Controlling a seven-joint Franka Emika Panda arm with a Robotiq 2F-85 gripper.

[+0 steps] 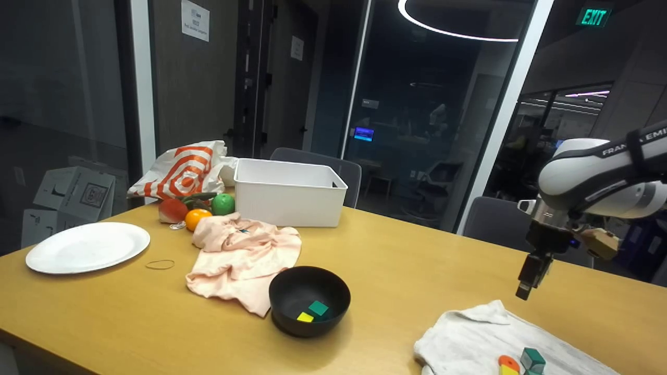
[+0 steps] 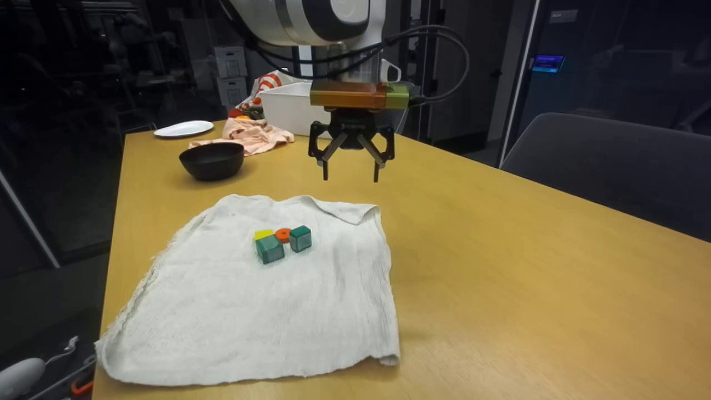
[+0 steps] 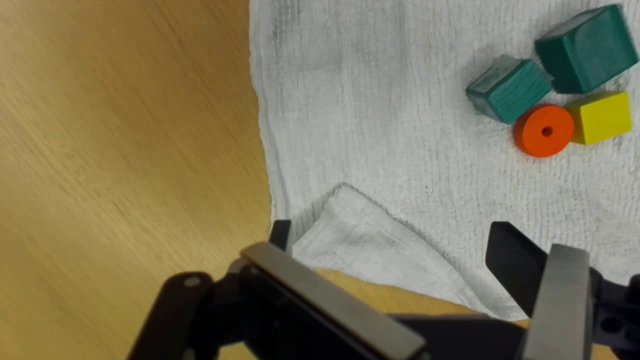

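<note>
My gripper [image 2: 350, 180] hangs open above the table, over the far right corner of a white towel [image 2: 266, 320], with nothing between its fingers. In the wrist view the fingers [image 3: 517, 258] stand wide apart above the towel's folded corner [image 3: 372, 246]. Two green blocks [image 3: 591, 51], a yellow block [image 3: 604, 118] and an orange disc with a hole [image 3: 544, 131] lie close together on the towel. Beyond the towel stands a black bowl [image 1: 309, 287], holding a green piece [image 1: 318, 308] and a yellow piece [image 1: 305, 317].
A crumpled pink cloth [image 1: 247, 256] lies beside the bowl. Farther back are a white bin [image 1: 287, 197], a white plate [image 1: 87, 248], several fruits or vegetables and a red-and-white bag [image 1: 181, 172]. The table [image 2: 520, 300] right of the towel is clear.
</note>
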